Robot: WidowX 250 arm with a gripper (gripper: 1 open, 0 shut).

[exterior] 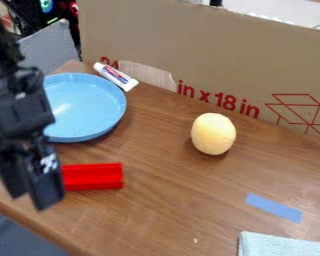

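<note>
My black gripper [27, 172] is at the left edge of the view, open, partly cut off, beside a red block [93, 176] lying on the wooden table. Nothing shows between its fingers. A blue plate [83, 105] lies behind, partly hidden by the arm. A white toothpaste tube [115, 76] lies beyond the plate, and a pale yellow, potato-like object [214, 133] stands right of centre.
A cardboard panel [216, 45] runs along the back of the table [176, 210]. A folded light cloth [276, 245] lies at the front right, near blue tape [272, 208]. The table's middle is clear.
</note>
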